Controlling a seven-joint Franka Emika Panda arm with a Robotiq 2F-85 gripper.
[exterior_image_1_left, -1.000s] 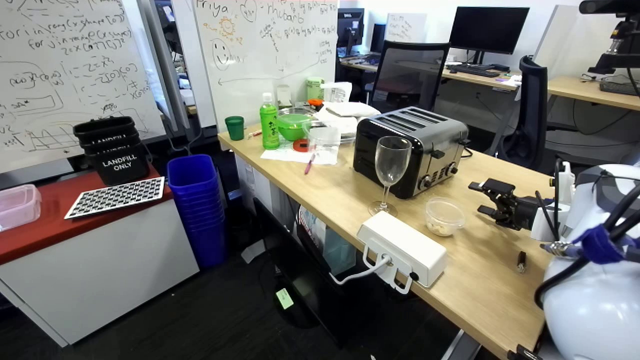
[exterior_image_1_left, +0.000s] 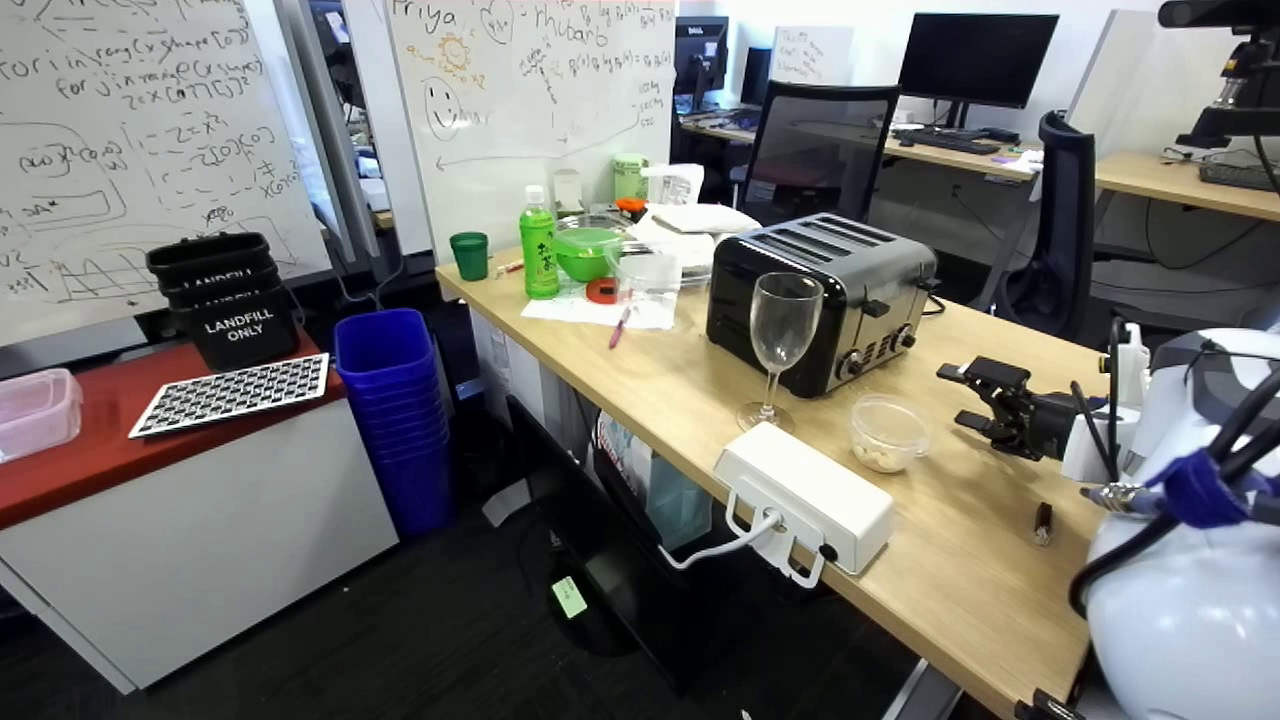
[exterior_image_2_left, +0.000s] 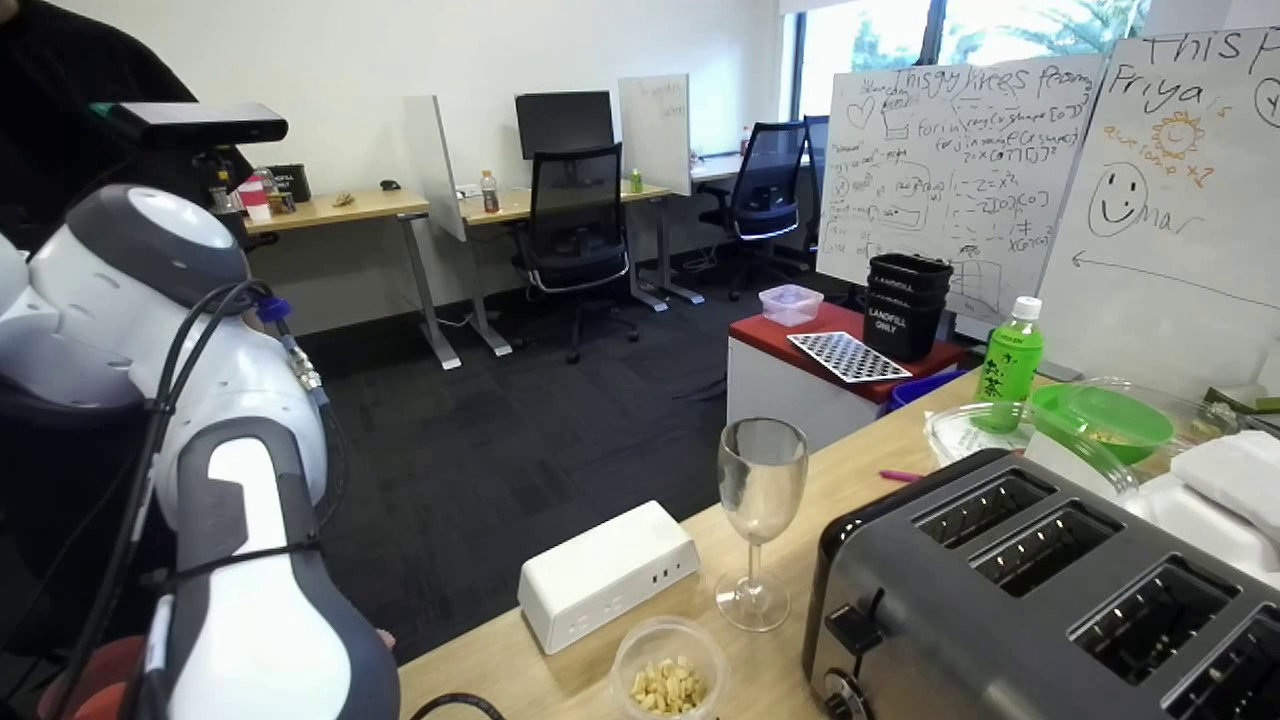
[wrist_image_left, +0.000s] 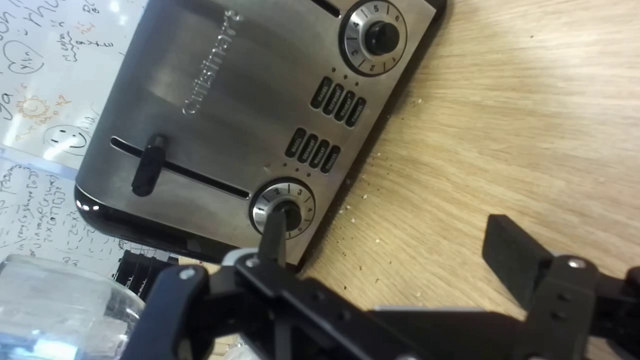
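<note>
My gripper (exterior_image_1_left: 954, 396) is open above the right part of the desk, its fingers spread and nothing between them. In the wrist view one finger (wrist_image_left: 273, 240) overlaps the near dial of the toaster, while the other finger (wrist_image_left: 510, 258) shows over bare wood. Exterior view 1 has the gripper apart from the steel and black toaster (exterior_image_1_left: 828, 300), whose levers and dials face it. A clear tub (exterior_image_1_left: 889, 434) holding pale pieces (exterior_image_2_left: 668, 686) sits between the toaster and a white power box (exterior_image_1_left: 810, 492). Beside these stands an empty wine glass (exterior_image_1_left: 786, 324), upright.
A green-labelled bottle (exterior_image_1_left: 539, 246), a green cup (exterior_image_1_left: 470, 256), a green bowl (exterior_image_1_left: 585, 254) and a pink pen (exterior_image_1_left: 620, 328) occupy the far end. A small dark object (exterior_image_1_left: 1042, 523) lies near my arm. Bare desk (exterior_image_1_left: 960, 516) separates the tub from it.
</note>
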